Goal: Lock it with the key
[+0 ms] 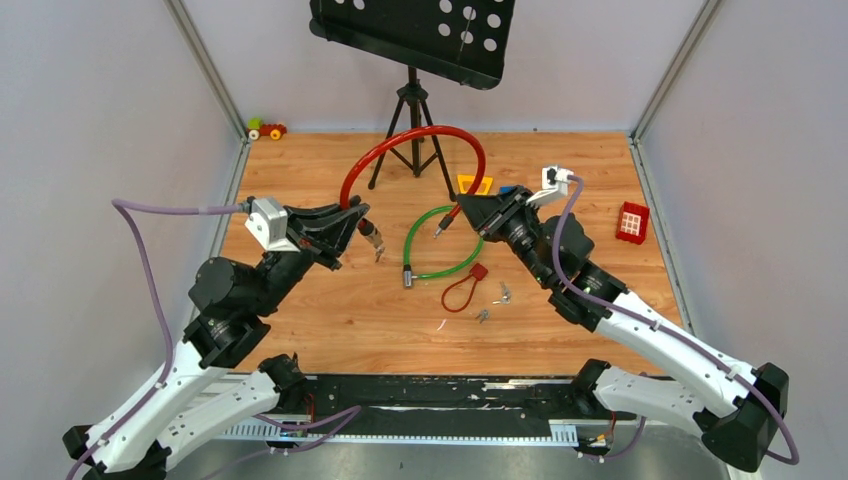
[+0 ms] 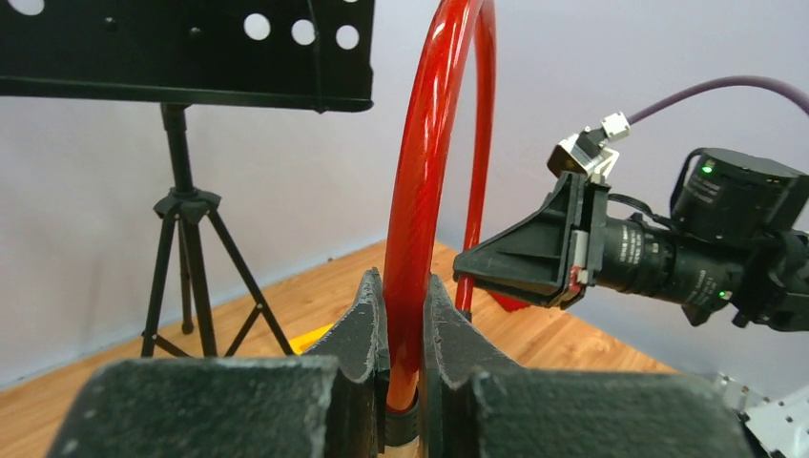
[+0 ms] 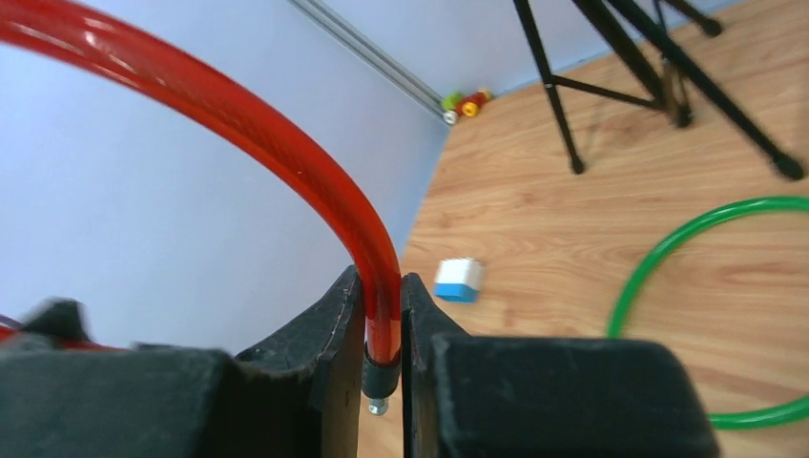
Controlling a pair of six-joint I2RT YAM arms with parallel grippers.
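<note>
A red cable lock point(image 1: 412, 133) arches in the air between my two arms. Near its lock-body end, my left gripper point(image 1: 350, 208) is shut on the red cable; the metal lock body point(image 1: 375, 243) hangs below the fingers, with what may be a key in its lower end. My right gripper point(image 1: 466, 208) is shut on the cable near its other end, whose metal pin point(image 1: 437, 233) points down and left toward the lock body, clearly apart from it. In the right wrist view the black collar and pin tip point(image 3: 379, 405) stick out beneath the fingers.
On the table lie a green cable lock point(image 1: 448, 272), a small red lock point(image 1: 478, 272) and loose keys point(image 1: 504, 294). Behind stands a black music stand point(image 1: 412, 95). A red block point(image 1: 632, 222) sits at the right. The front of the table is mostly free.
</note>
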